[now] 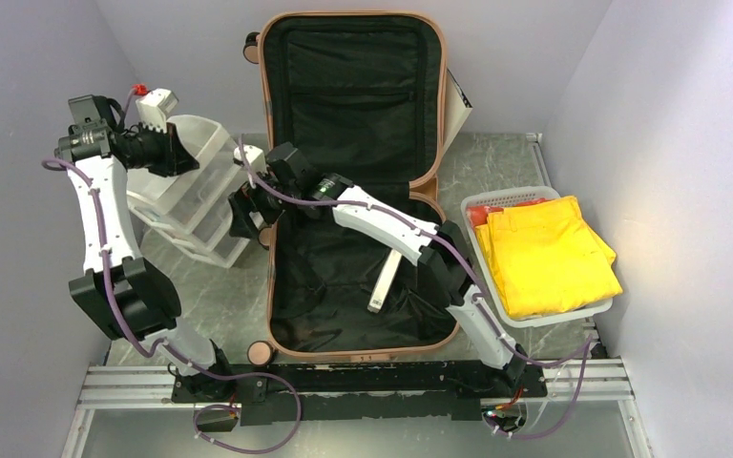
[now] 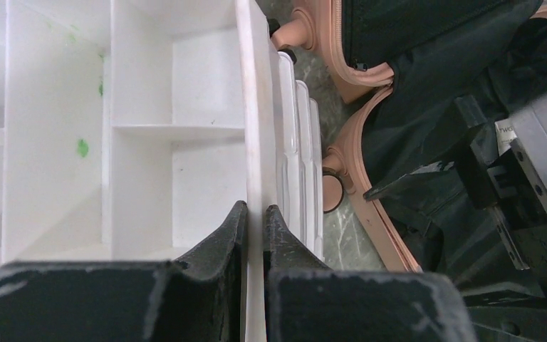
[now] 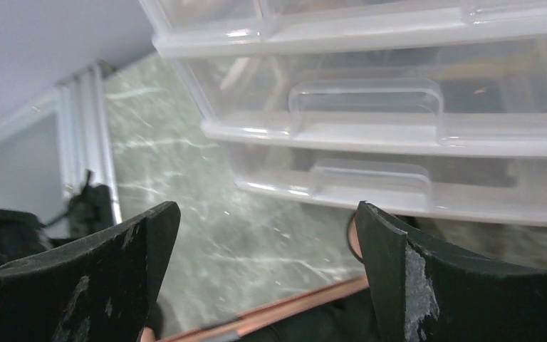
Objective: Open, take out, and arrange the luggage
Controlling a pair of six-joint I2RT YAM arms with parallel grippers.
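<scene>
A white drawer unit with clear drawers (image 1: 189, 191) stands left of the open suitcase (image 1: 353, 95), seen closed from the front in the right wrist view, with drawer handles (image 3: 363, 100). My left gripper is shut on the unit's white top rim (image 2: 256, 107), above its divided top compartments. My right gripper (image 1: 244, 218) is open at the unit's front, over the suitcase's left edge, with nothing between its fingers. A long white box (image 1: 385, 281) lies in the dark suitcase base.
A white basket (image 1: 482, 267) with folded yellow cloths (image 1: 544, 258) and something red sits at the right. Walls enclose three sides. Some bare floor (image 1: 477, 162) shows at the back right and around the drawer unit.
</scene>
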